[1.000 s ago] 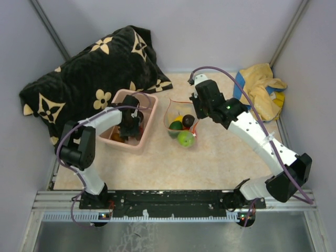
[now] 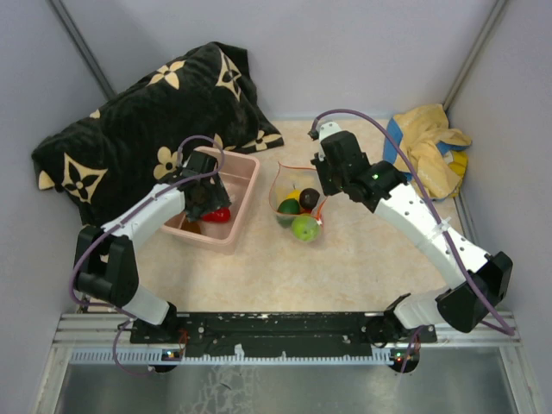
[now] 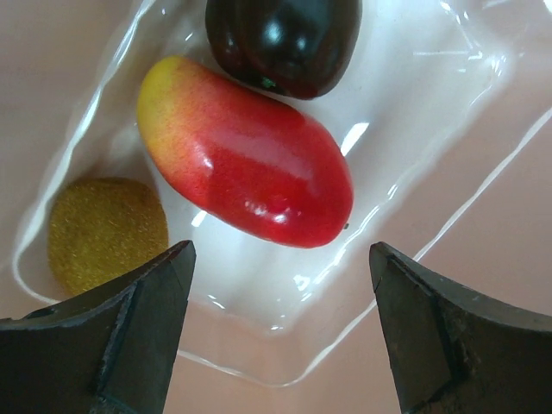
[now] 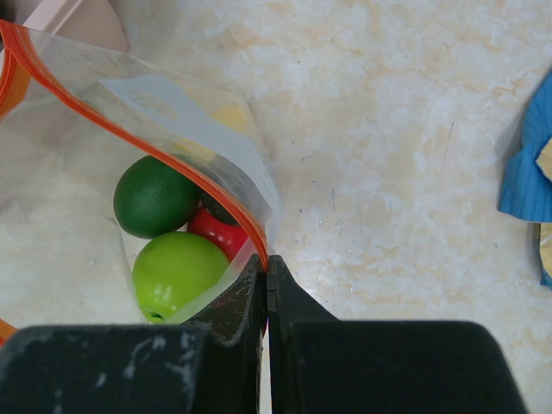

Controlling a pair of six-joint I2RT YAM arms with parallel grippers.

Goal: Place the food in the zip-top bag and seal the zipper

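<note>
My left gripper [image 2: 209, 210] stands open inside the pink bin, above a red mango [image 3: 250, 159] with a yellowish end. The mango lies apart from both fingers, on the bin floor. A dark, shiny round food [image 3: 285, 39] sits beside it, and a brown, rough-skinned round food [image 3: 105, 233] is close to the left finger. The clear zip top bag [image 4: 194, 112] has an orange rim and stands with its mouth spread. My right gripper is shut on that rim. Inside the bag are a green apple [image 4: 177, 272], a dark green avocado [image 4: 155, 197] and other food.
The pink bin [image 2: 246, 194] stands left of the bag. Behind it lies a dark patterned cushion [image 2: 121, 129]. A yellow and blue cloth bag [image 2: 427, 151] rests at the back right. The table in front is bare.
My left gripper has shifted up and back, uncovering the red mango. Right arm and bag have stayed still.
</note>
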